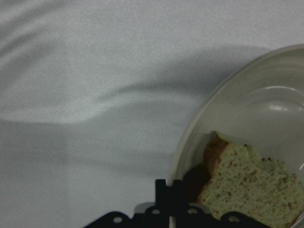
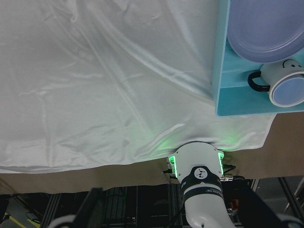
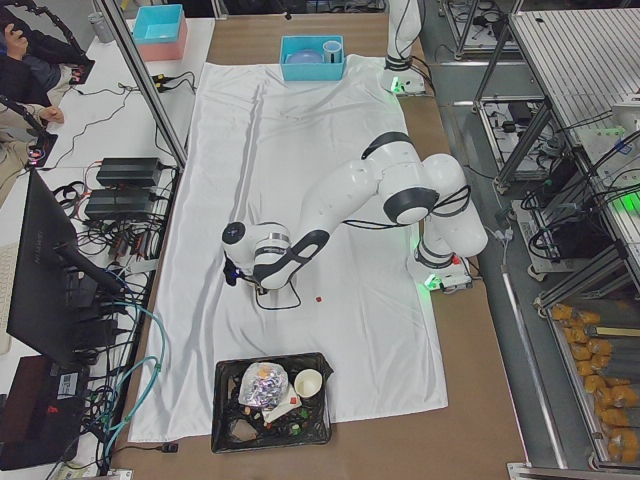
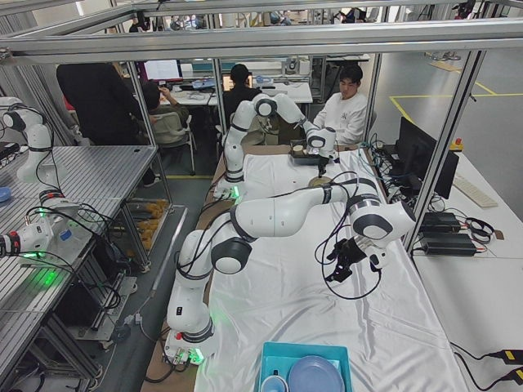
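In the left wrist view, a pale bowl [image 1: 266,109] held above the white cloth by my left gripper holds a slice of speckled bread [image 1: 247,190]. My left gripper is at the bowl's near rim, its fingers close together; the rim is between them. In the camera left view the arm largely hides the bowl. My right gripper is open and empty above the cloth, near the turquoise bin [image 2: 218,80], which holds a lilac plate [image 2: 263,26] and a mug [image 2: 285,90].
A black tray [image 3: 222,410] with a bag, a cup and small items sits at one end of the cloth [image 3: 300,130]. A monitor and cables line one long side, metal frame posts stand around the table, and much of the cloth is clear.
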